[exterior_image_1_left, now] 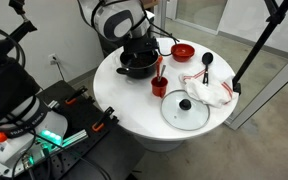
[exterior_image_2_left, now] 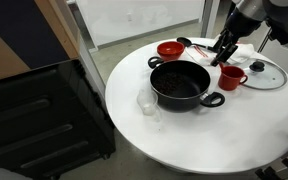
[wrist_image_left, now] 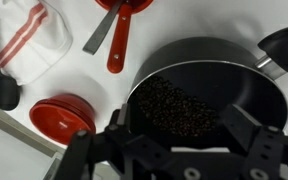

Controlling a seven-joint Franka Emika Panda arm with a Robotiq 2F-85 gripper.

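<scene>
My gripper [exterior_image_1_left: 147, 46] stands open above the black pot [exterior_image_1_left: 138, 72]. Its dark fingers show at the bottom of the wrist view, apart, with nothing seen held between them. Small dark beans or pellets [wrist_image_left: 172, 105] lie on the floor of the pot [wrist_image_left: 199, 50]. Beside the pot is a red cup [exterior_image_2_left: 232, 78] with utensils standing in it; one red handle [wrist_image_left: 118, 48] shows in the wrist view. Farther back sits a red bowl [exterior_image_2_left: 170, 48], whose contents I cannot make out.
A glass lid [exterior_image_1_left: 186, 112] lies near the right front of the round white table. Behind it are a striped towel [exterior_image_1_left: 214, 90] and a black ladle [exterior_image_1_left: 207, 63]. A clear container [exterior_image_2_left: 147, 100] stands by the pot. The front of the table is otherwise clear.
</scene>
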